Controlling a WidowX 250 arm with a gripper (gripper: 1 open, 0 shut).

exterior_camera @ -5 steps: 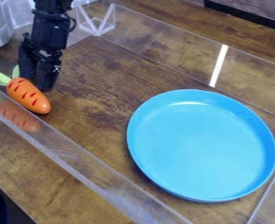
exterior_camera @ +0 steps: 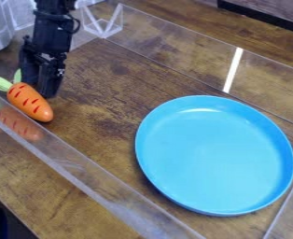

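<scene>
My black gripper [exterior_camera: 39, 77] hangs at the upper left, low over the wooden surface, just behind an orange toy carrot [exterior_camera: 32, 102] with green leaves that lies near the clear left wall. Its fingers are dark and small, and whether they are apart or together is unclear. A large blue plate [exterior_camera: 216, 154] sits at the right.
Clear plastic walls [exterior_camera: 99, 187] border the wooden surface on several sides, with the carrot reflected in the near left one. The middle of the surface, between carrot and plate, is bare.
</scene>
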